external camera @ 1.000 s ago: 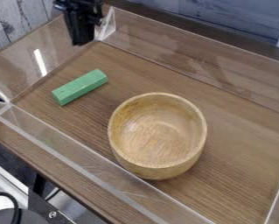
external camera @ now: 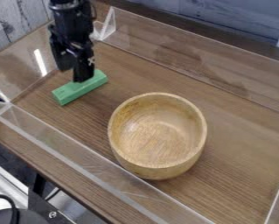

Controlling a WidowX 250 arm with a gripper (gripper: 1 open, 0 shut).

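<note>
A green rectangular block (external camera: pixel 80 87) lies tilted on the wooden surface at the left of the camera view. My dark gripper (external camera: pixel 72 69) hangs just over and behind the block's middle, open.
A large round wooden bowl (external camera: pixel 156 135) sits right of centre, lower than the block. Clear plastic walls edge the wooden surface (external camera: pixel 235 87) at the left and top. The right side is bare wooden surface, and a dark cable lies at the bottom-left corner.
My gripper has come down from the top of the view toward the green block. The block and bowl look unmoved.
</note>
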